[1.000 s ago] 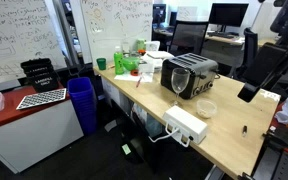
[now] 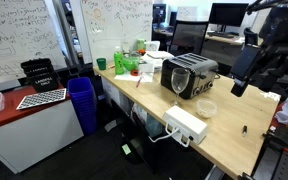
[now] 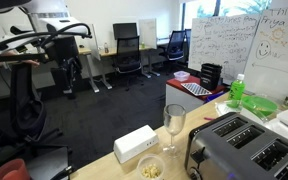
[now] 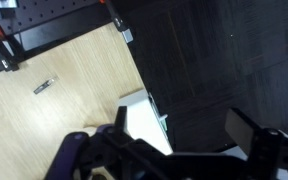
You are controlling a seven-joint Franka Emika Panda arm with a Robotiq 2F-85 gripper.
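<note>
My gripper stands open in the wrist view, its dark fingers wide apart at the bottom with nothing between them. In exterior view 1 the dark arm fills the upper right, and the gripper (image 2: 252,82) hangs above the table's right part. A white box (image 2: 186,125) sits at the table's front edge; in the wrist view this box (image 4: 145,125) is partly hidden by the left finger. Behind it stands a clear stemmed glass (image 3: 173,120). A small bowl (image 3: 151,168) with light bits in it lies close by. The four-slot toaster (image 2: 191,72) is farther back.
A small dark item (image 2: 245,130) lies on the bare right part of the wooden table (image 2: 219,145). A green bottle (image 3: 237,90) and a green bowl (image 3: 257,103) are at the table's far end. Dark floor lies beyond the table's edge.
The arm and gripper at the upper right have shifted slightly left and turned a little. The objects on the table have stayed in place.
</note>
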